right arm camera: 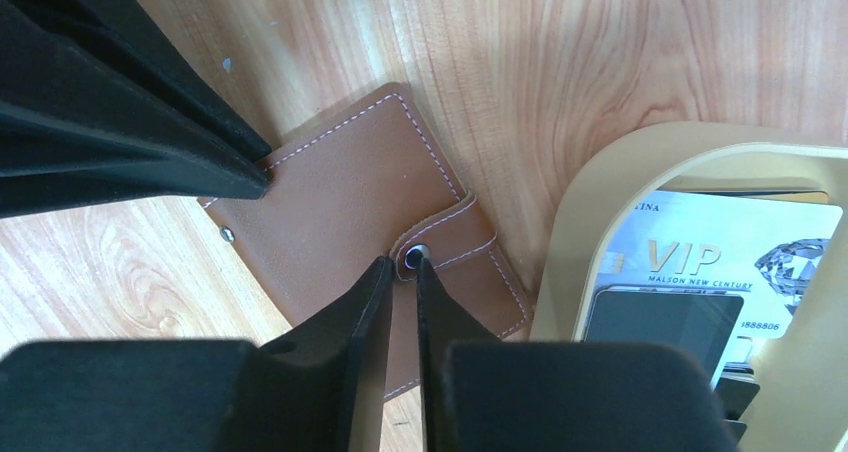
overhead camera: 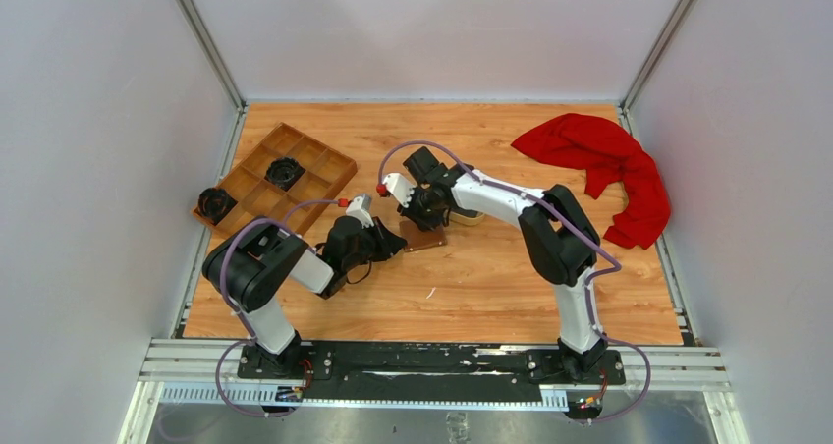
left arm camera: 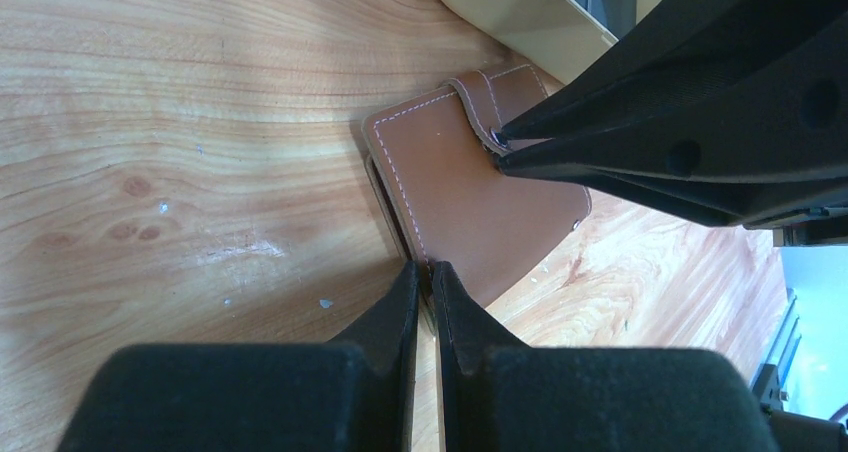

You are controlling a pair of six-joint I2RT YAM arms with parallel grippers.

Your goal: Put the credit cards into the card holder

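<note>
The brown leather card holder (overhead camera: 426, 239) lies flat on the table, closed by a stitched flap (right arm camera: 450, 237) with a snap button. My left gripper is shut on its near edge, as the left wrist view shows. Over the snap, my right gripper points down with a narrow gap between its fingertips, one on either side of the button; whether they press on the flap is hard to tell. A light-blue VIP card (right arm camera: 690, 234) and a dark card (right arm camera: 662, 324) lie in a beige bin (right arm camera: 585, 197) beside the holder.
A wooden compartment tray (overhead camera: 314, 157) with two black coils stands at the left. A red cloth (overhead camera: 599, 164) is heaped at the far right. The front of the table is mostly clear.
</note>
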